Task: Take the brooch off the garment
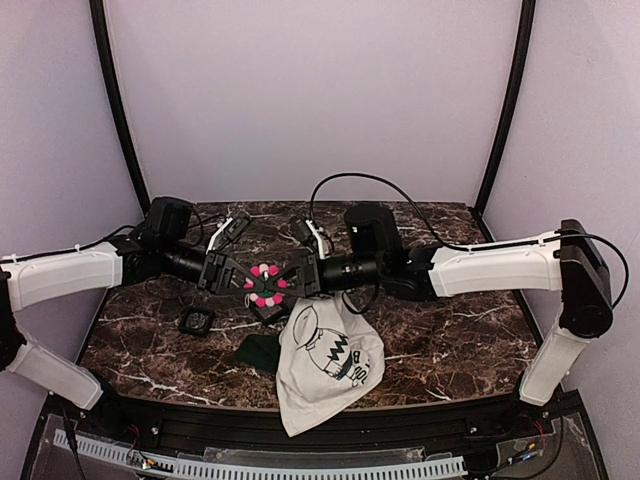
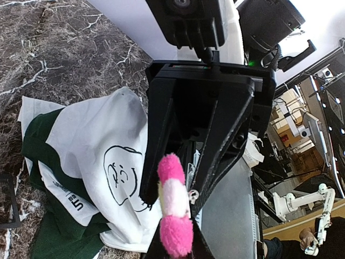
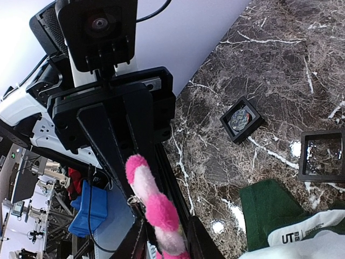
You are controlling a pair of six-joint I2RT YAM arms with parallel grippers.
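Observation:
The brooch [image 1: 265,286], a pink and white fuzzy flower with a dark centre, is held in the air between my two grippers. My left gripper [image 1: 249,284] is shut on it from the left. From the right, my right gripper [image 1: 287,287] reaches to the brooch's edge; in the left wrist view its fingers [image 2: 156,156] stand apart. A small metal part of the brooch shows beside one of those fingers. The white garment [image 1: 330,350] with a cartoon print lies on the table below and to the right; no cloth shows on the brooch.
A dark green cloth part [image 1: 260,352] lies against the white garment. Two small black square trays, the left tray [image 1: 197,321] and the other tray [image 3: 241,120], sit on the marble table. The table's far right side is clear.

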